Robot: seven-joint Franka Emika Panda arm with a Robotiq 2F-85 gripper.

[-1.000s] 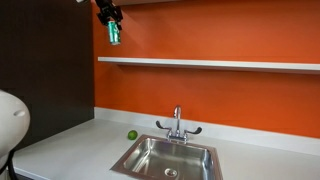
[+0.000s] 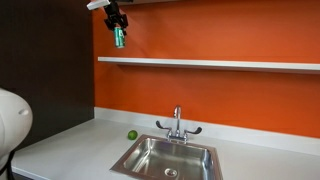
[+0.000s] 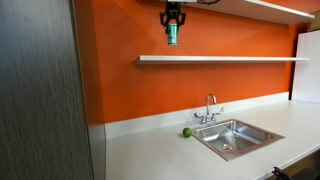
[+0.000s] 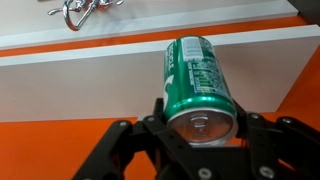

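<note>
A green can (image 4: 198, 80) with a silver end is held in my gripper (image 3: 173, 20), which is shut on it. In the wrist view the dark fingers (image 4: 170, 150) close around the can's near end. Exterior view 1 has the can (image 2: 119, 37) hanging high at the upper left, above the level of the lower white shelf (image 2: 210, 65) and near its left end. In exterior view 2 the can (image 3: 173, 35) is also above the shelf's height; its exact distance from the wall is hard to judge.
Far below, a green lime-like fruit (image 2: 132, 135) lies on the white counter (image 2: 75, 145), left of a steel sink (image 2: 140, 170) with a faucet (image 2: 178, 125). A second shelf (image 3: 265, 10) runs higher up. The lower shelf looks empty. A dark panel (image 2: 45, 70) stands at left.
Over the last second the gripper and can have shifted slightly to the right and a touch downward in exterior view 1. The fruit and sink are unmoved.
</note>
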